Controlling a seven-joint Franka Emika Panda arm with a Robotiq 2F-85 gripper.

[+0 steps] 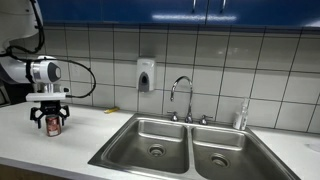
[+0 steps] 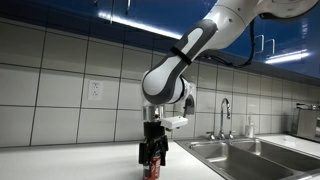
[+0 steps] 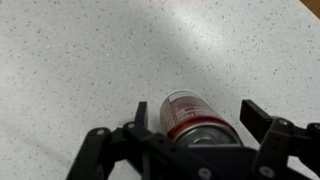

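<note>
On the left part of the white counter stands a small red can (image 1: 53,126) with a silver top. In the wrist view the red can (image 3: 191,116) rises between my fingers, one on each side of it. My gripper is open, and a gap shows between the can and the right finger. From the second exterior view, the gripper (image 2: 152,158) points down around the can. I cannot make out what is printed on the can's label.
A double steel sink (image 1: 190,150) with a tall faucet (image 1: 182,90) lies to the right. A soap dispenser (image 1: 146,75) hangs on the tiled wall, and a clear bottle (image 1: 241,116) stands behind the sink. A small yellow object (image 1: 112,110) lies by the wall. The counter (image 1: 90,135) between can and sink is clear.
</note>
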